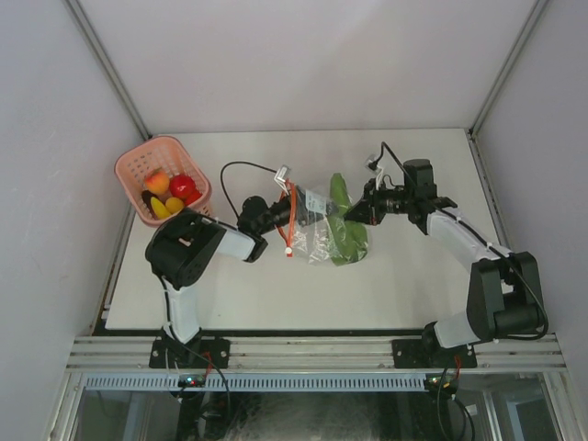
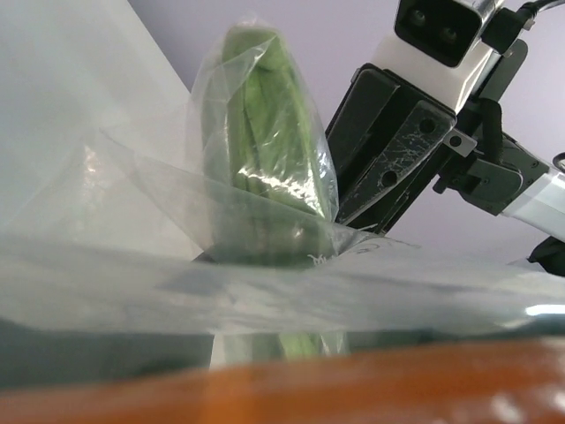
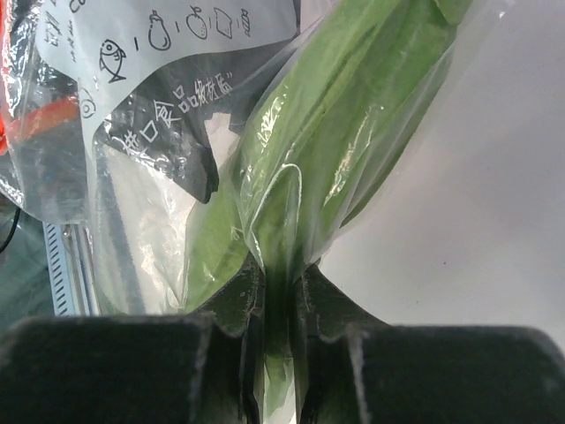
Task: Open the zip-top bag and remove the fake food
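Note:
The clear zip top bag point(image 1: 317, 241) with orange zip strip point(image 1: 289, 234) holds a green leafy fake food point(image 1: 346, 241), seen wrapped in clear plastic in the left wrist view point(image 2: 265, 132). My right gripper point(image 1: 358, 211) is shut on the bag and green food, pinching them together in the right wrist view point(image 3: 281, 283). My left gripper point(image 1: 294, 204) is at the bag's orange-zipped end; the zip strip fills the bottom of the left wrist view, and its fingers are hidden there.
A pink basket point(image 1: 129, 170) of fake fruit stands at the back left. The white table point(image 1: 257, 303) is clear in front of and behind the bag.

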